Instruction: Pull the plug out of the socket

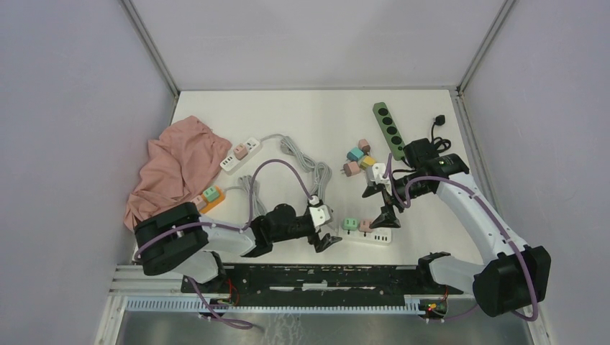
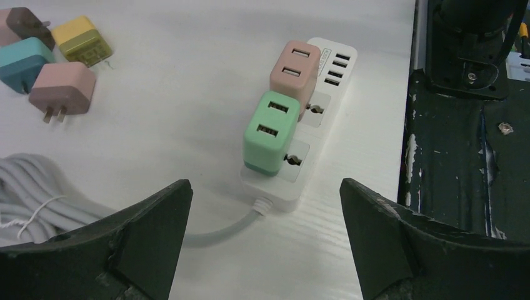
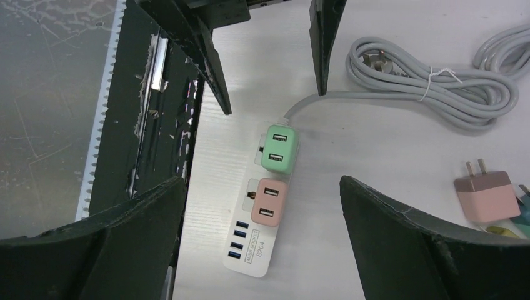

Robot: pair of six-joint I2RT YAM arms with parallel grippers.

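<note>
A white power strip point(image 1: 367, 238) lies near the table's front edge, with a green plug point(image 2: 271, 133) and a pink plug point(image 2: 294, 72) standing side by side in its sockets. The strip's cable leaves from the green plug's end. My left gripper point(image 1: 327, 227) is open at that cable end, its fingers apart and nothing between them. In the right wrist view the left fingers point(image 3: 322, 50) show just beyond the green plug. My right gripper point(image 1: 380, 207) stands open above and behind the strip, near the pink plug, and holds nothing.
Several loose plugs, among them a pink one point(image 1: 351, 169), lie behind the strip. A coiled grey cable point(image 1: 320, 180) is to the left of them. Farther off are a green strip point(image 1: 389, 128), a white strip point(image 1: 240, 155) and a pink cloth point(image 1: 176, 162).
</note>
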